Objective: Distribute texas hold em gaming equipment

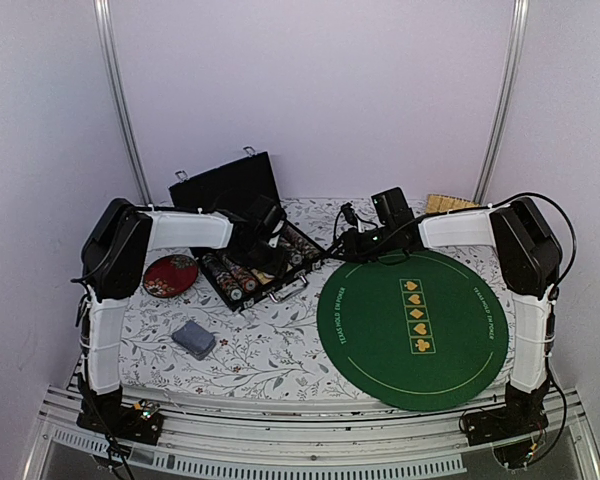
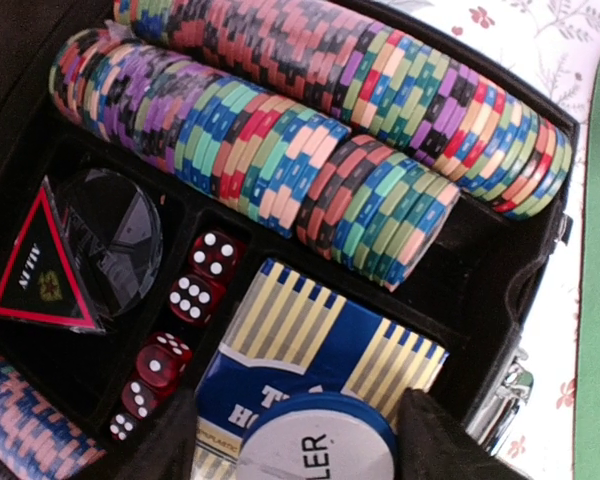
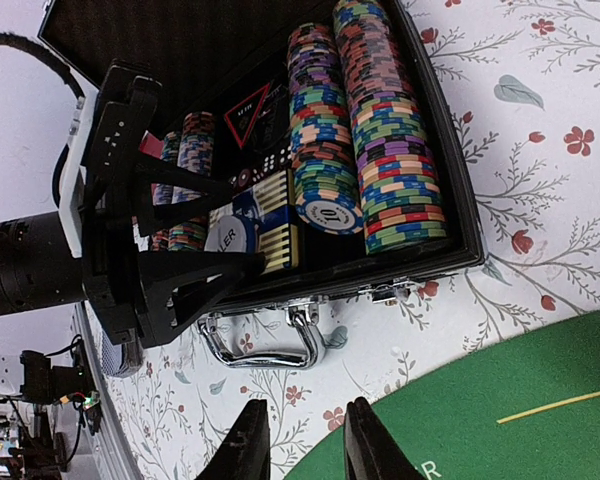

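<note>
The open black case (image 3: pixel 460 230) holds chip rows (image 2: pixel 430 110), red dice (image 2: pixel 195 295), a triangular plaque (image 2: pixel 35 270), striped card boxes (image 2: pixel 280 330) and a white dealer button (image 2: pixel 315 450). My left gripper is down in the case, its part-open fingers around the dealer button; whether they grip it is unclear. My right gripper hangs just right of the case at the edge of the green poker mat (image 1: pixel 380 330), part open, with nothing visible between its fingers.
A red plate (image 1: pixel 170 275) sits left of the case, a grey cloth (image 1: pixel 194 340) in front of it. A wooden item (image 1: pixel 450 203) stands at the back right. The table's front middle is clear.
</note>
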